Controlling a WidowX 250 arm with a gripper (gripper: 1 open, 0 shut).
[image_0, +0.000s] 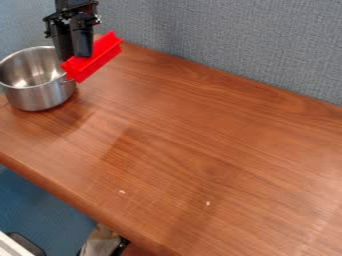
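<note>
My black gripper is at the upper left, shut on a bright red block, which it holds tilted above the table beside a steel pot. The gripper partly covers the pot's back right rim, and its fingertips are hard to make out behind the red block.
The wooden table is clear across its middle and right. A grey fabric wall runs along the back. Below the table's front left edge are a blue floor and some small objects at the bottom.
</note>
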